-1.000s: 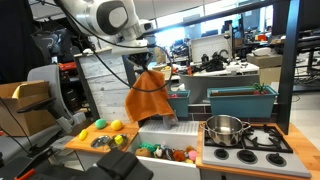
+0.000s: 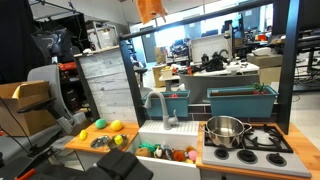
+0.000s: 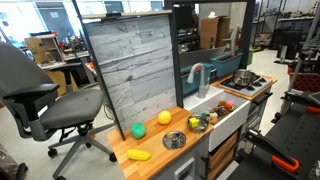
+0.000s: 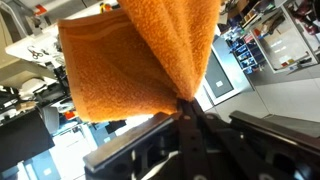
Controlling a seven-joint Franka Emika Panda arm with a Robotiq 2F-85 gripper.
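Observation:
In the wrist view, an orange cloth (image 4: 110, 70) hangs from my gripper, whose fingers are shut on a pinch of it. The cloth's folds narrow to the fingertips and spread out beyond them. At the top edge of exterior view 1, only the lower part of the cloth (image 2: 150, 11) shows, high above the counter; the gripper itself is out of that picture. Neither cloth nor gripper appears in exterior view 2.
Below are a sink with a faucet (image 2: 164, 108) and colourful items (image 2: 168, 153) in its basin, a pot (image 2: 226, 130) and a stove (image 2: 262, 146). A yellow thing (image 3: 138, 155), a green ball (image 3: 137, 130) and a metal bowl (image 3: 176, 140) lie on the left counter.
The cloth has been lifted upward from in front of the sink and faucet to the top edge of exterior view 1.

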